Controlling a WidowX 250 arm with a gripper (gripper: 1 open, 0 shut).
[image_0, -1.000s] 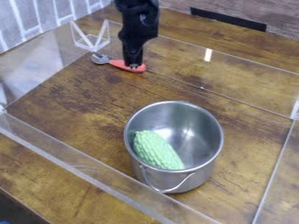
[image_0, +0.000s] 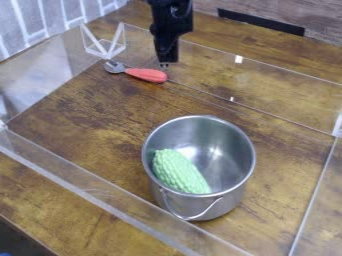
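Note:
My gripper (image_0: 164, 60) hangs in dark silhouette at the top middle, above the red-handled tool (image_0: 146, 74) with a grey metal head, which lies on the wooden table toward the back left. Nothing shows held in it; how far its fingers are apart is hard to make out. In front stands a steel pot (image_0: 227, 180) with a wire handle, holding a green corn cob (image_0: 179, 172) that leans inside it.
Clear plastic walls border the wooden work surface (image_0: 94, 130). A white wire-like frame (image_0: 103, 45) stands at the back left. The middle of the surface, between tool and pot, is clear.
My gripper has risen and moved slightly back and to the right, away from the red tool. The tool, pot and corn look unmoved.

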